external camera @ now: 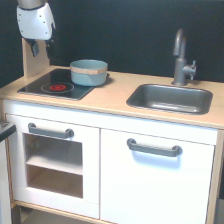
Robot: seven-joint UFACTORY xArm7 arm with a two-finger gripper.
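At the upper left, my gripper (pixel 39 48) hangs in the air above the cooktop, dark fingers below a white arm. It is too small here to tell how far the fingers stand apart, and nothing shows held. A grey-blue pot (pixel 88 77) with a tan patch on its near side rests at the right side of the black cooktop (pixel 42 89). The pot is to the right of my gripper and lower, apart from it.
A metal sink (pixel 171 98) with a tall faucet (pixel 180 62) is set into the wooden counter (pixel 113 92) on the right. Below are a windowed oven door (pixel 91 172) and a white cabinet door (pixel 150 190), both shut. Counter between pot and sink is clear.
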